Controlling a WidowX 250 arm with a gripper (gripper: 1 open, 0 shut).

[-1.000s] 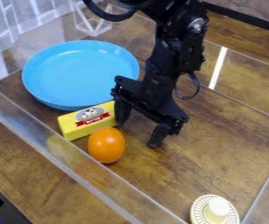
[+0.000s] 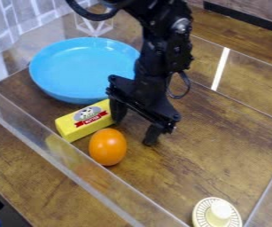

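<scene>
My black gripper is low over the wooden tabletop at the centre, at the right end of a yellow box with a label. One finger appears to reach the box's end; whether it grips it is unclear. An orange, round object lies just in front of the box.
A blue plate sits at the back left. A white round object is at the front right. A clear rail runs along the left front. The tabletop to the right is open.
The arm has shifted very slightly, and the yellow box and blue plate are slightly different in position. Little else differs.
</scene>
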